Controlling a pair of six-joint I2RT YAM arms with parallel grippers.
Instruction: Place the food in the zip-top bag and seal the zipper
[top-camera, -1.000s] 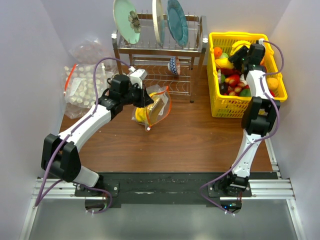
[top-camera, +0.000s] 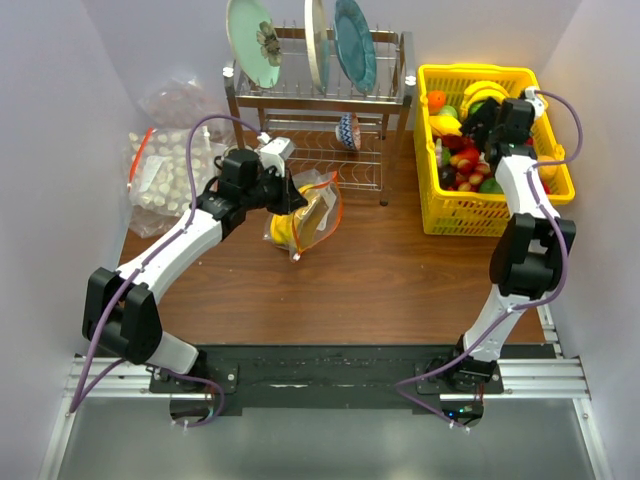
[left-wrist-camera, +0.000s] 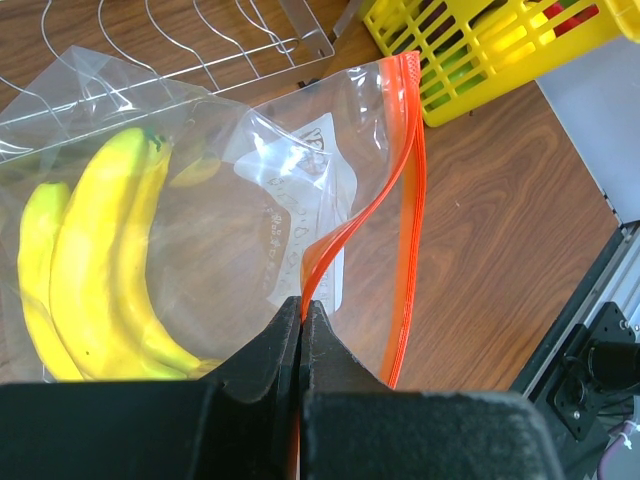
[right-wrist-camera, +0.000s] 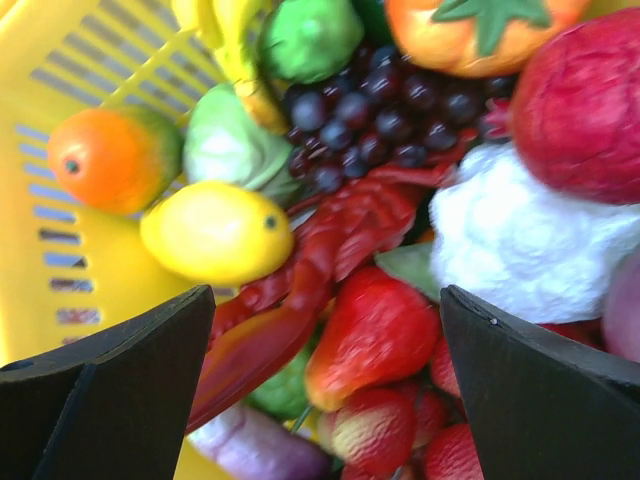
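Note:
A clear zip bag (top-camera: 315, 225) with an orange zipper (left-wrist-camera: 408, 280) lies on the table, bananas (left-wrist-camera: 100, 260) inside it. My left gripper is shut on the bag's zipper edge; the bag's mouth bows apart beside it. My right gripper is open above the yellow basket (top-camera: 430, 200), over a red lobster (right-wrist-camera: 335, 235), a red pepper (right-wrist-camera: 370, 340), grapes (right-wrist-camera: 380, 115), a lemon (right-wrist-camera: 215, 230), a white cauliflower (right-wrist-camera: 530, 240) and other toy food.
A dish rack (top-camera: 383, 160) with plates and a bowl stands at the back middle. A stack of bags (top-camera: 165, 180) lies at the left. The front middle of the table is clear.
My right arm has shifted slightly rightward over the basket. The left arm and bag have not visibly moved.

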